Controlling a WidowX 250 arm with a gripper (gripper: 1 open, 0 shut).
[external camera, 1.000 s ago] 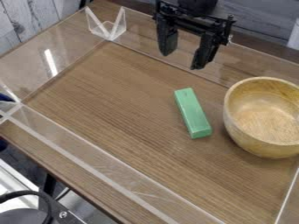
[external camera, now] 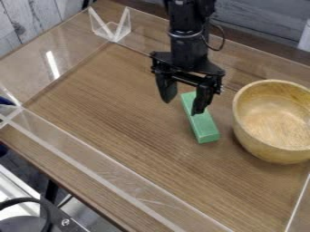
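Note:
My black gripper (external camera: pixel 187 83) is over the middle of the wooden table, open, its fingers pointing down. Just below it a green rectangular block (external camera: pixel 200 120) lies flat, its upper end close to or partly behind the right finger. I cannot tell whether they touch.
A wooden bowl (external camera: pixel 273 122) sits at the right, close to the green block. A white wire-like object (external camera: pixel 111 25) stands at the back left. A dark rounded object with cables is at the lower-left edge. The table's left and front are largely clear.
My gripper has come down and forward from the back of the table to just above the green block's upper end. The block appears unmoved.

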